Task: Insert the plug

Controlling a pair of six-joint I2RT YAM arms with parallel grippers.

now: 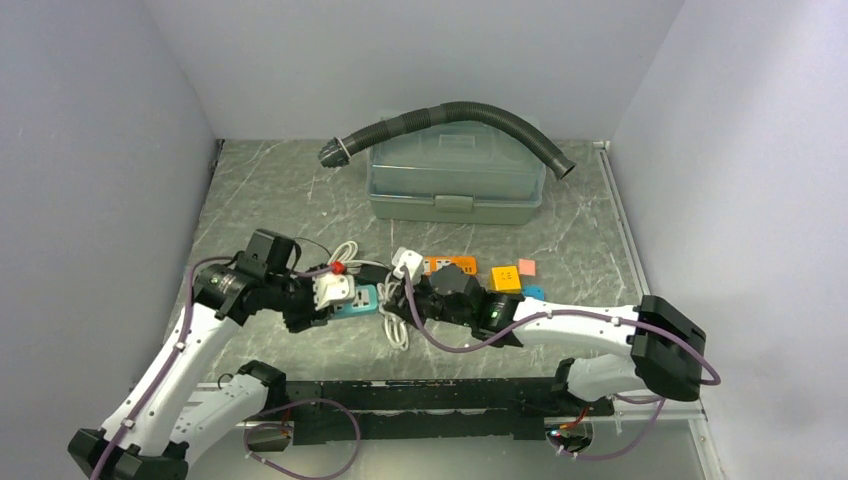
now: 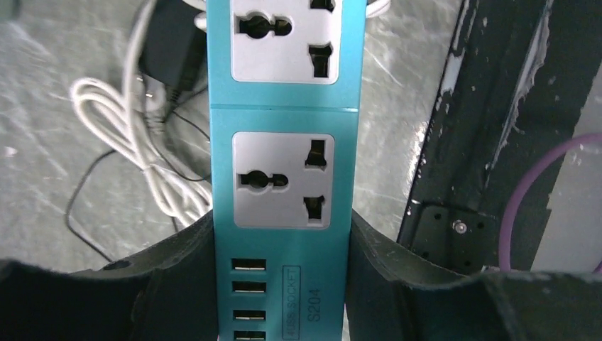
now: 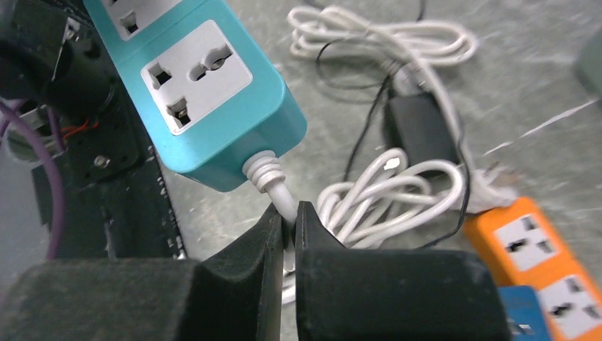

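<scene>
In the left wrist view the teal power strip (image 2: 284, 121) runs lengthwise, sockets facing the camera. My left gripper is shut on its USB end, a black finger (image 2: 177, 266) against each side. In the right wrist view my right gripper is shut on the strip's white cable (image 3: 279, 192), just past the strain relief. A black adapter (image 3: 422, 128) with a thin black cord lies on the table among white cable loops (image 3: 397, 202). Its prongs are not clearly visible. From above, the strip (image 1: 355, 302) is low over the table between both arms, partly hidden.
Behind and right of the adapter lies an orange power strip (image 1: 450, 265). Near it are a yellow block (image 1: 505, 278), a pink block (image 1: 527, 267) and a blue item (image 1: 533, 292). A green box (image 1: 455, 205) with a black hose (image 1: 480, 112) stands at the back.
</scene>
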